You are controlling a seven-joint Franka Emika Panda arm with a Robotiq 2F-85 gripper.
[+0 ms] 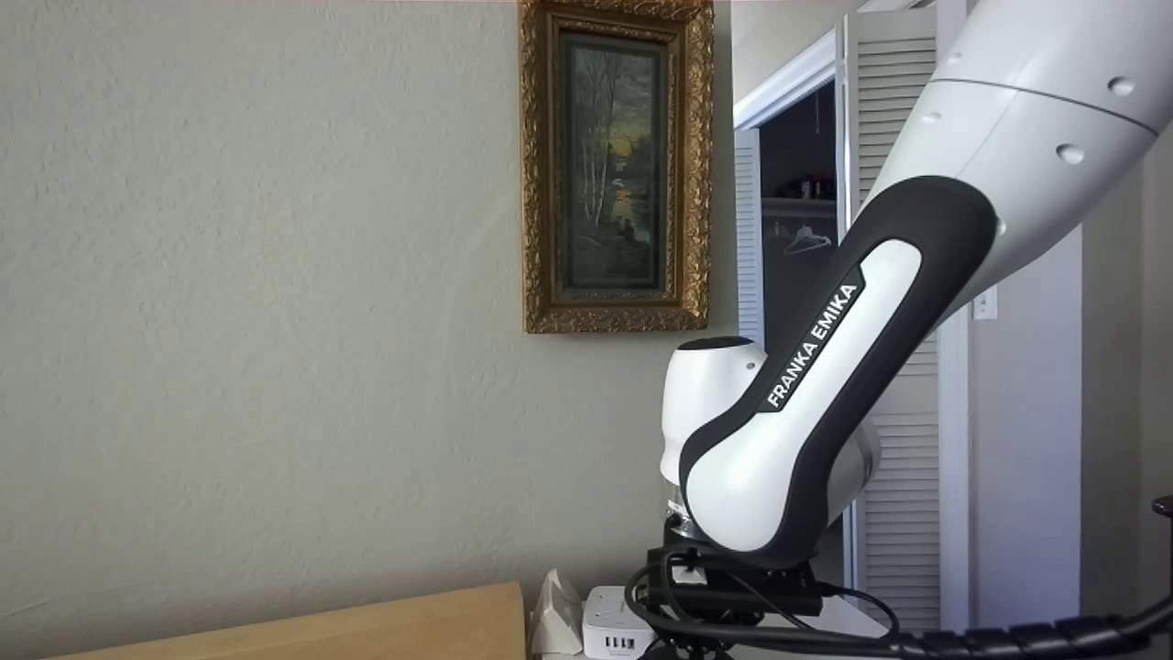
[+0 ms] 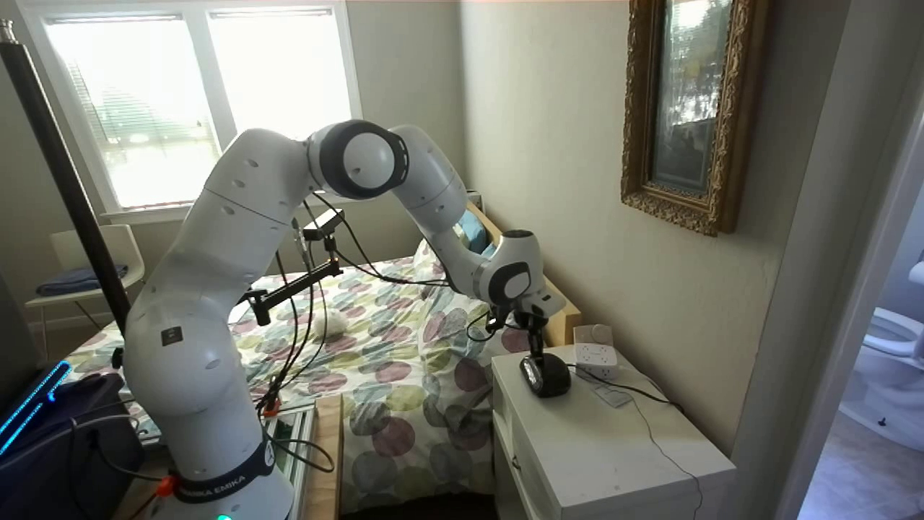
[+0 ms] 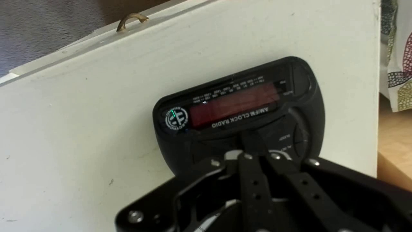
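A black AM/FM clock radio (image 3: 239,104) with a dark red display lies on the white dresser top (image 3: 96,127) in the wrist view. The same clock radio (image 2: 547,376) shows near the dresser's bed-side end in exterior view 2. My gripper points down at the radio's button side, its fingers together and nothing visible between them. The fingertips appear to be at or just over the radio's top; whether they touch it cannot be told. In exterior view 2 my gripper (image 2: 536,348) stands right above the radio. Exterior view 1 hides both the fingertips and the radio.
A white power strip (image 2: 595,357) sits behind the radio by the wall, with a cable (image 2: 654,438) running across the dresser. The bed (image 2: 394,399) adjoins the dresser. The dresser's front half is clear. A gilt-framed picture (image 1: 616,165) hangs above.
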